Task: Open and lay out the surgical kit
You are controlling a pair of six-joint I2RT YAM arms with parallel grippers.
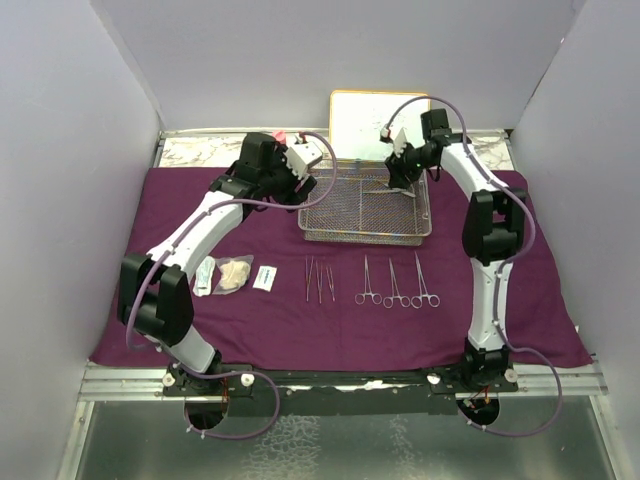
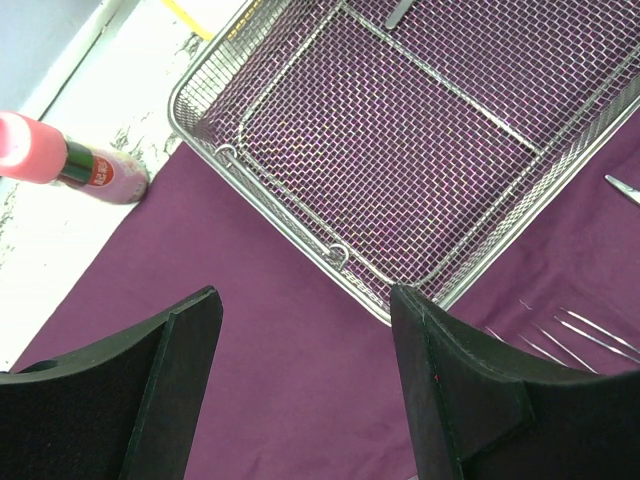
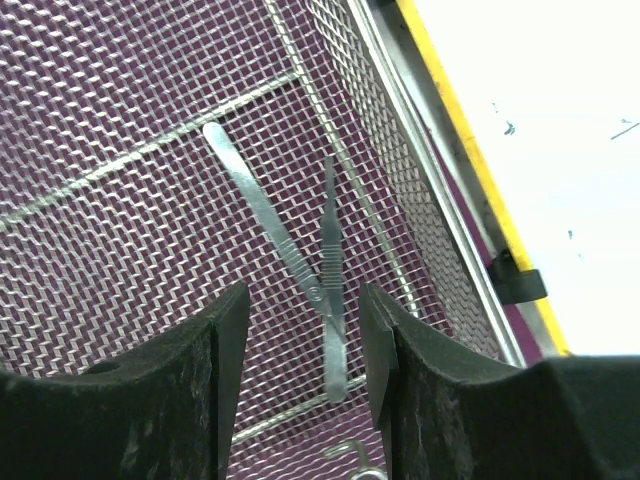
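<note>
The wire tray holds two flat scalpel-like handles at its right side. My right gripper hangs open just over them, fingers empty. My left gripper is open and empty at the tray's left end. On the purple cloth in front of the tray lie several thin forceps, several ringed clamps, a white packet and a bagged gauze bundle.
A red-capped bottle stands behind the tray's left end. A white board with a yellow edge is behind the tray. The cloth's front is otherwise clear.
</note>
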